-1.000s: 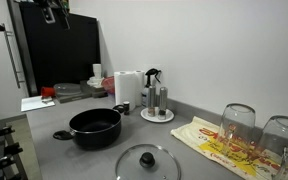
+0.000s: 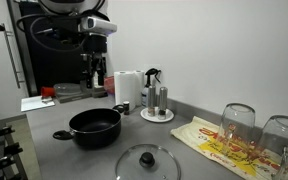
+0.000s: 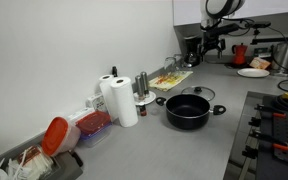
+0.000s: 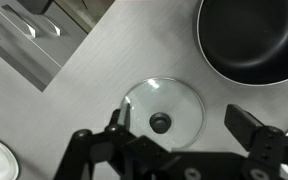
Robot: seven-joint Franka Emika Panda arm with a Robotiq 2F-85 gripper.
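Observation:
A black two-handled pot (image 2: 92,128) stands uncovered and empty on the grey counter. Its round glass lid (image 2: 134,178) with a black knob (image 2: 147,159) lies flat on the counter, apart from the pot. My gripper is open, its dark fingers set wide with nothing between them. Through the wrist view the lid (image 4: 189,100) shows below and between the fingers, and the pot (image 4: 252,40) is at upper right. In exterior view 1 the gripper (image 2: 94,80) hangs in the air above the pot's far side, touching nothing.
Behind the pot are a paper towel roll (image 2: 129,88) and a white plate (image 2: 149,115) holding tall grinders. Glass jars (image 2: 237,122) stand on a patterned yellow cloth (image 2: 206,142) to the right. Counter around the lid is clear.
The arm has come down and to the right from high at upper left, bringing the gripper lower over the counter. Pot and lid have stayed in place.

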